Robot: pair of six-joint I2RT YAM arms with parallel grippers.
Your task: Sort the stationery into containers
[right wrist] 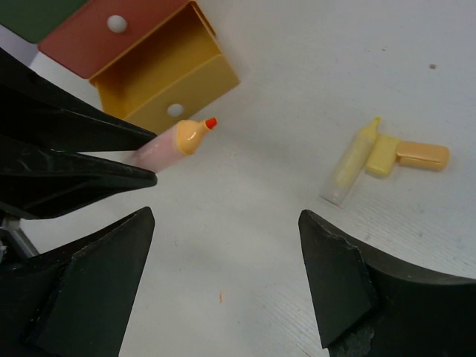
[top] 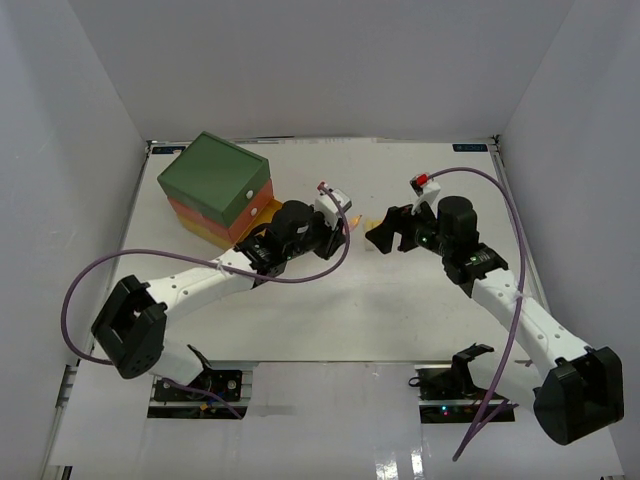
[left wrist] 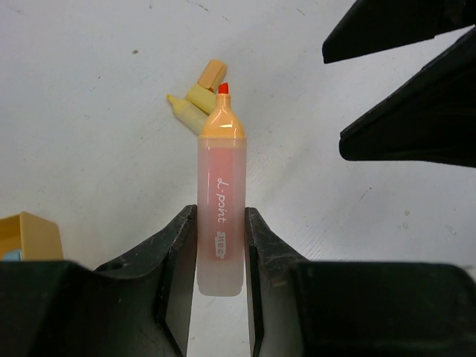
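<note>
An orange-tipped marker with a clear pinkish body (left wrist: 222,193) is pinched in my left gripper, pointing away from the fingers. My right gripper is part open and empty, with the marker's capped end (right wrist: 190,136) and the left fingers ahead of it on the left. On the table lie a yellow marker (right wrist: 351,163), a small yellow block (right wrist: 382,155) and an orange block (right wrist: 422,155), close together. The drawer cabinet (top: 213,185) stands at the back left, its yellow bottom drawer (right wrist: 175,82) pulled out.
Above the yellow drawer sits a red-orange drawer front (right wrist: 111,33) with a white knob, under the green top. The white table (top: 320,330) is free in front and at the back right.
</note>
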